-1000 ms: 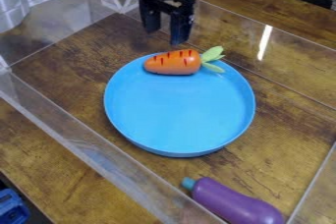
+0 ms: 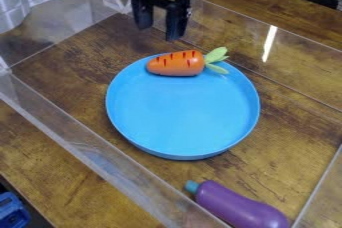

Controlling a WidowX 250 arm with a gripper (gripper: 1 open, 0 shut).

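The black gripper hangs at the top centre, behind the orange toy carrot, its two fingers apart with nothing visible between them. The carrot, with dark stripes and green leaves, lies on the back part of a blue plate. A purple toy eggplant lies at the bottom right, apart from the plate.
Clear plastic walls surround the wooden surface. A blue object sits outside at the bottom left. The wood to the left and right of the plate is bare.
The gripper has shifted slightly left and up compared with about a second ago. The carrot, plate and eggplant have not moved.
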